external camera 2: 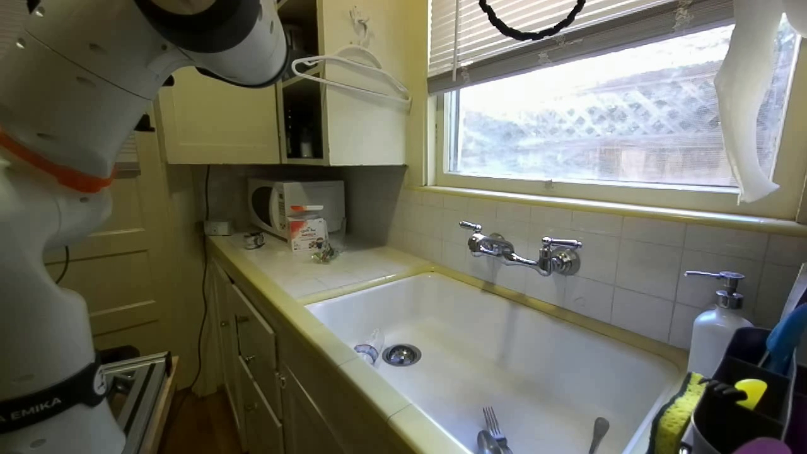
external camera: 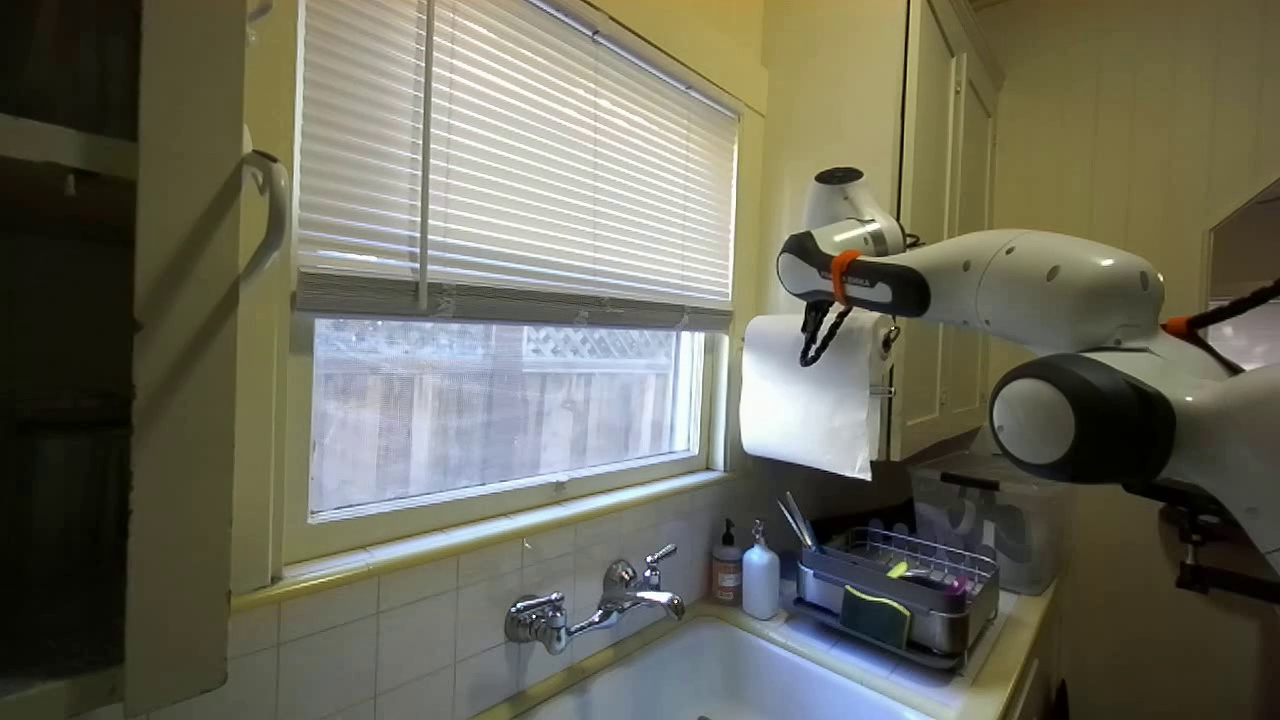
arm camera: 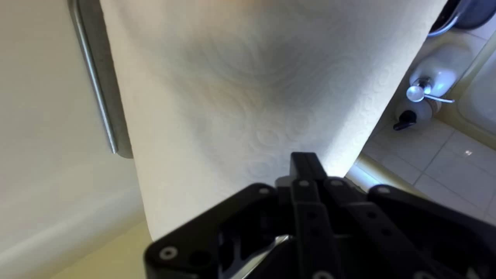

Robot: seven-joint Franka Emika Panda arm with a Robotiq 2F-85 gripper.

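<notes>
A white paper towel roll point(external camera: 806, 390) hangs from a holder on the side of the wall cabinet, its loose sheet dangling. That paper towel point(arm camera: 241, 107) fills much of the wrist view, patterned with faint embossed rings. My gripper is shut, its black fingers together in front of the sheet's lower right part. Nothing shows between the fingers, and whether they touch the paper cannot be made out. In exterior view 1 the arm's wrist point(external camera: 846, 246) is just above the roll; the fingers are hidden there. Part of the hanging paper point(external camera 2: 745, 106) appears at the right of exterior view 2.
Below the roll stand a dish rack point(external camera: 900, 588), a white soap bottle point(external camera: 761, 578) and a brown bottle point(external camera: 726, 570). A wall faucet point(external camera: 600, 612) juts over the white sink point(external camera 2: 522, 355). The cabinet point(external camera: 948, 240) is close beside the wrist. Open air lies before the window.
</notes>
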